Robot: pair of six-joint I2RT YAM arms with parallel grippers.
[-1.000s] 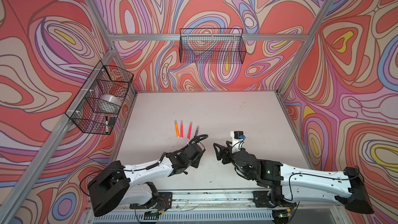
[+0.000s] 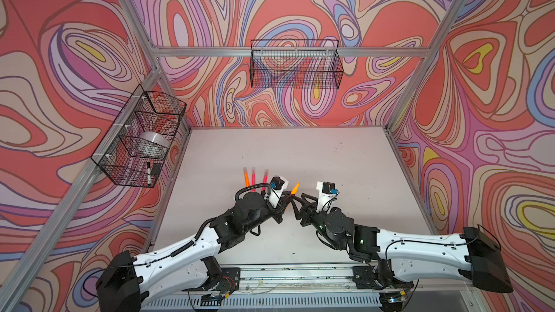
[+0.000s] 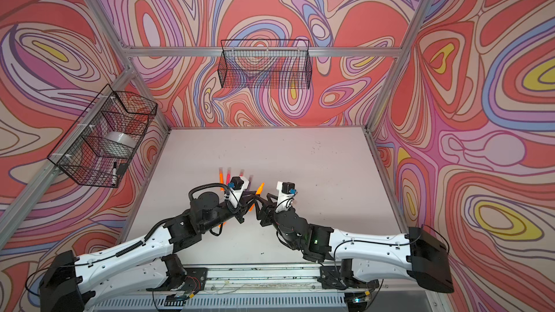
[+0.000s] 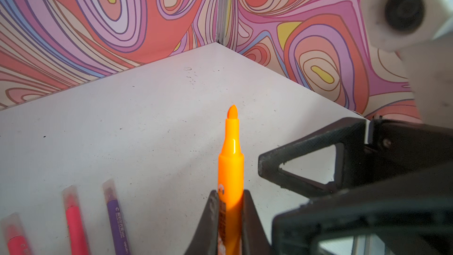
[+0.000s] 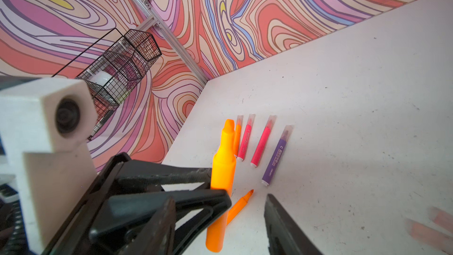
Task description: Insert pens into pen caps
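An orange pen (image 4: 231, 170), uncapped with its tip up, stands upright in my left gripper, which is shut on its body. The same orange pen (image 5: 222, 170) shows in the right wrist view, its lower end sticking out below the left fingers (image 5: 188, 205). My right gripper is partly open, its two fingers a moderate gap apart, and faces the pen from the right. The pen appears between those fingers but beyond them; contact cannot be seen. Two clear pen caps (image 5: 427, 236) lie at the lower right of that view.
Another uncapped orange pen (image 5: 239, 206) lies on the table behind the held one. Farther back lie capped pens: an orange pen (image 5: 237, 134), two pink pens (image 5: 262, 142) and a purple pen (image 5: 274, 163). The table's far right is mostly clear.
My left gripper has risen and turned up with the orange pen, which now shows above it. The right gripper came slightly left toward it over the last second.
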